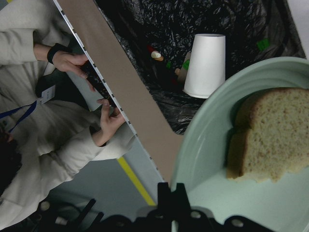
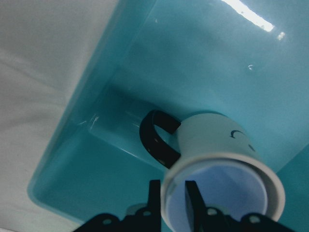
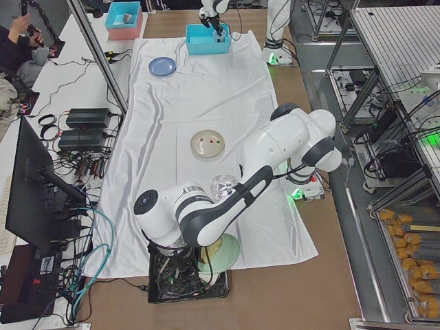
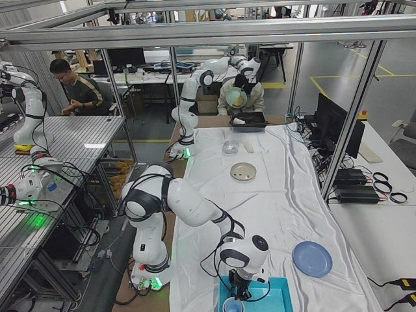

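Observation:
My left gripper is shut on the rim of a pale green plate point(image 1: 207, 193) with a slice of bread point(image 1: 270, 130) on it. It holds the plate over a black-lined bin point(image 1: 130, 34) containing a white paper cup point(image 1: 205, 65) and scraps. At the other end, my right gripper is at a white mug point(image 2: 207, 135) with a black handle inside a blue tub point(image 2: 63, 164); its fingers straddle the mug's rim.
A beige plate point(image 3: 207, 144) with small red items, a crumpled clear or foil item point(image 3: 224, 186) and a blue plate point(image 3: 163, 67) lie on the white cloth. A seated person is just beyond the bin's end.

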